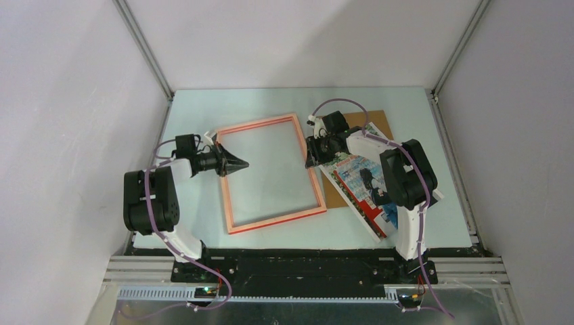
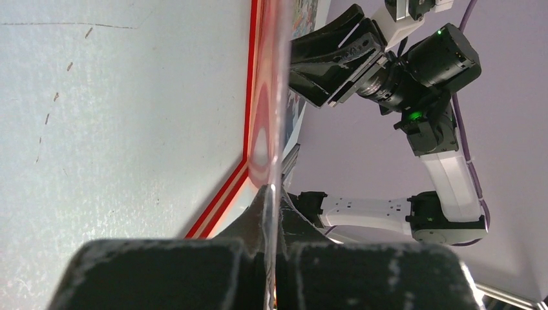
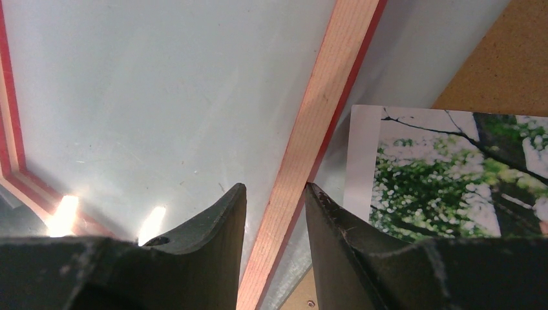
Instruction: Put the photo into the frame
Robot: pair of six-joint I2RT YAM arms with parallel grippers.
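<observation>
The pale wooden frame (image 1: 271,219) with red edging lies on the table around a clear inner area. My left gripper (image 1: 244,164) is over its left part, shut; in the left wrist view a blurred clear strip runs upright at its fingertips. My right gripper is at the frame's right bar (image 3: 316,110), part open, its fingertips on either side of that bar, the right one touching it. Photos (image 1: 362,189) lie to the right of the frame, partly under the right arm; one with green foliage (image 3: 439,174) shows beside the bar.
A brown board (image 1: 369,118) lies under the photos. The pale table (image 1: 223,101) has free room behind and in front of the frame. White walls and metal rails border the workspace.
</observation>
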